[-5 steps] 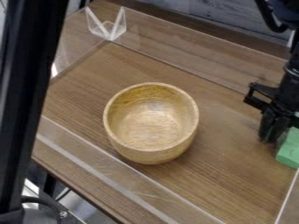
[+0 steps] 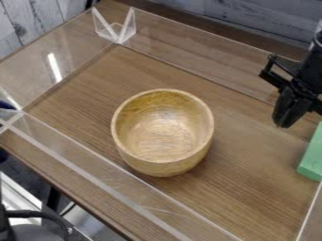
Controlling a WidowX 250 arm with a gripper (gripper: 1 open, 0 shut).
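Observation:
My black gripper (image 2: 287,113) is at the right edge, angled down over the wooden table, its fingers shut with nothing seen between them. Below it and to the right lies a green object (image 2: 310,154), partly out of frame, apart from the fingertips.
A tan round bowl (image 2: 161,149) sits at about the centre of the table (image 2: 101,75). A small clear plastic piece (image 2: 116,28) stands at the back left. The table between the bowl and the gripper is clear. Dark equipment (image 2: 28,226) shows at the lower left corner.
My gripper has risen away from the green object toward the back of the table, leaving that object lying at the right edge.

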